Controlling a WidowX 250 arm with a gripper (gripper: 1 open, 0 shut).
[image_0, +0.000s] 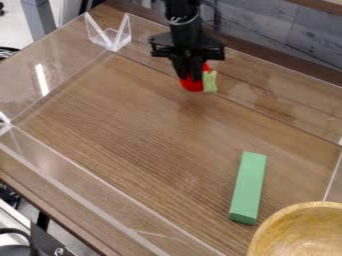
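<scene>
My black gripper (190, 70) is at the back middle of the camera view, shut on a red object (191, 84) held just below its fingers. A small pale green piece (210, 81) shows directly to the right of the red object. The gripper's fingertips are partly hidden, and the object's shape is too small to tell.
A clear basket-like holder (110, 30) stands at the back left. A green bar (249, 188) lies at the front right, beside a yellow bowl (305, 238). The middle of the wooden table (134, 135) is clear.
</scene>
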